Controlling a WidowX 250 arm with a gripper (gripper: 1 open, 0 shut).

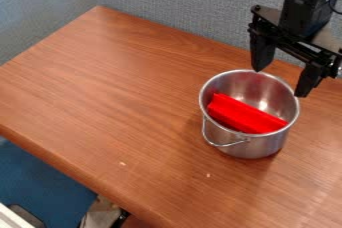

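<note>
A steel pot [247, 144] with a wire handle stands on the wooden table at the right. A red elongated object [243, 114] lies inside it, tilted from upper left to lower right. My black gripper [282, 70] is open above the pot's back right rim, its fingers spread apart with nothing visible between them.
The wooden table [107, 92] is clear to the left of the pot. A grey padded wall [187, 2] runs behind it. The table's edge drops to a blue floor at the lower left.
</note>
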